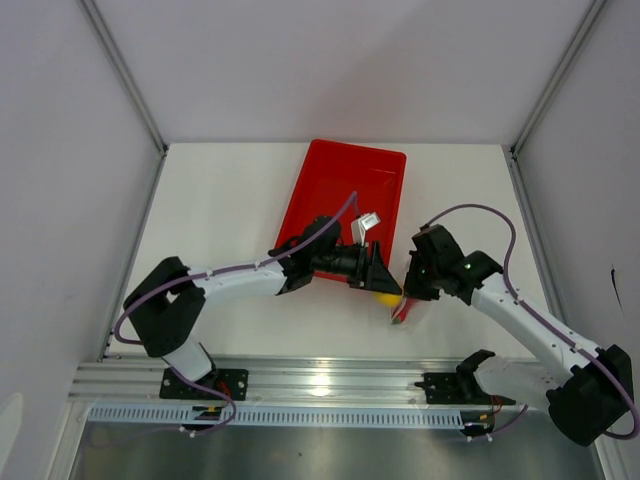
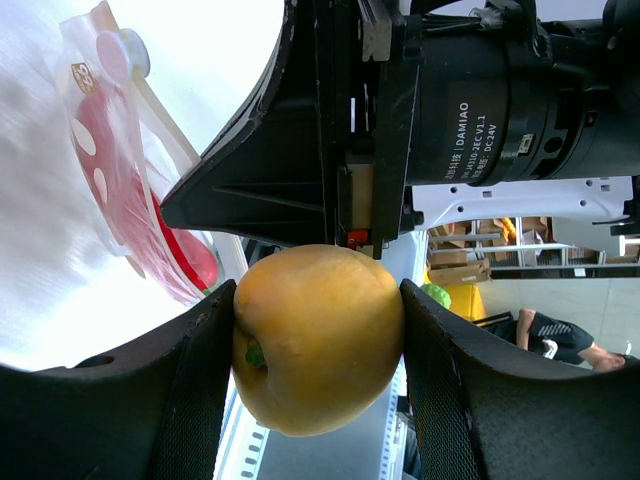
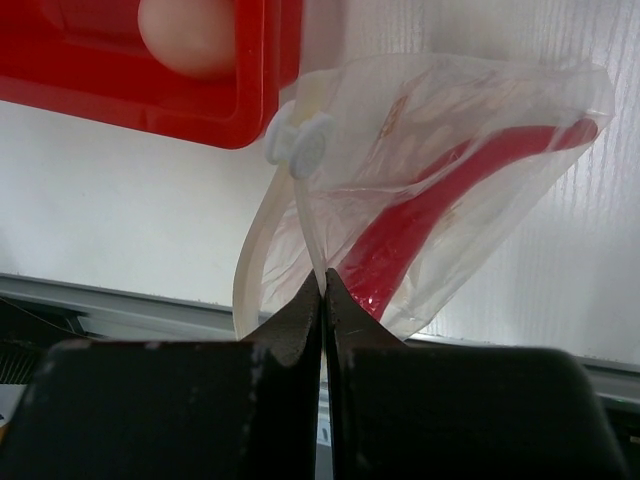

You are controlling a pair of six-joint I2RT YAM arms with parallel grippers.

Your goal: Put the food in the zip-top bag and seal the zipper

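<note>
A round yellow-orange food [image 2: 318,340] with a green spot is held between the fingers of my left gripper, which is shut on it. In the top view this food [image 1: 388,299] is close beside the zip top bag [image 3: 460,230]. The clear bag has a white slider [image 3: 300,145] and a long red item inside. My right gripper is shut at the bag's mouth, with the thin bag edge running in between its fingertips. From the left wrist view, the bag [image 2: 130,160] lies up and left of the held food, with its mouth edge partly hidden.
A red bin [image 1: 350,180] stands behind the arms, and one corner of it is close to the bag's slider. A pale round item [image 3: 190,35] rests in the bin. Bare white table [image 1: 220,190] shows at the left.
</note>
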